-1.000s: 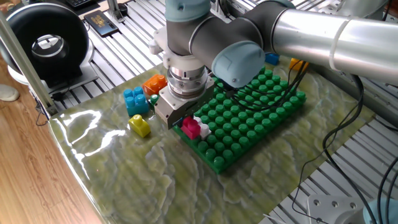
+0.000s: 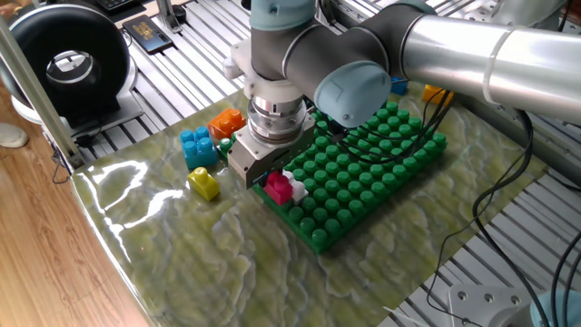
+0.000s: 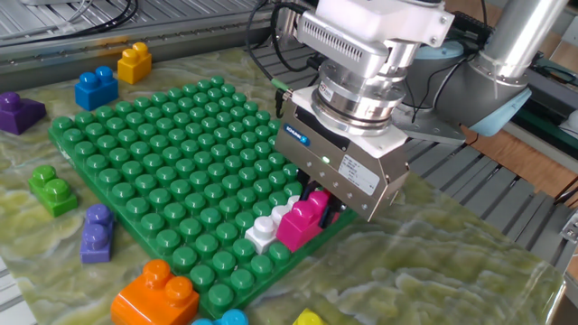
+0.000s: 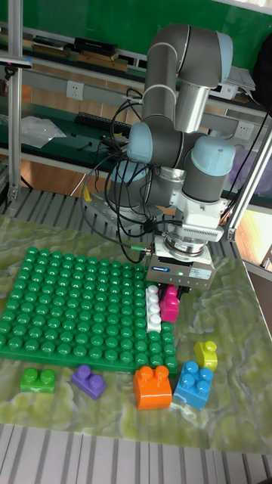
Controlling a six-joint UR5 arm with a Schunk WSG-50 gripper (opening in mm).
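A pink brick [image 3: 302, 222] lies along the edge of the green studded baseplate [image 4: 76, 355], next to a white brick [image 3: 262, 233]. Over the pink brick's far end my gripper [image 3: 321, 204] points down, its dark fingers close around that end. Whether they clamp it is too small to make out. In exterior view 1 the gripper body hides part of the pink brick [image 2: 279, 188]. Exterior view 3 shows the pink brick [image 4: 169, 306] slightly askew beside the white brick [image 4: 153, 309]; how firmly it is seated does not show.
Loose bricks surround the plate: orange [image 4: 152, 389], light blue [image 4: 193, 386], yellow [image 4: 206, 355], purple [image 4: 88, 383] and green [image 4: 38, 380], with blue [image 3: 97, 90] and amber [image 3: 135, 65] ones beyond another edge. Most plate studs are bare. Cables [image 2: 436, 127] hang off the arm.
The upper wrist has shifted slightly to the right in exterior view 1, and the gripper body with it by very little. The pink and white bricks look almost unmoved.
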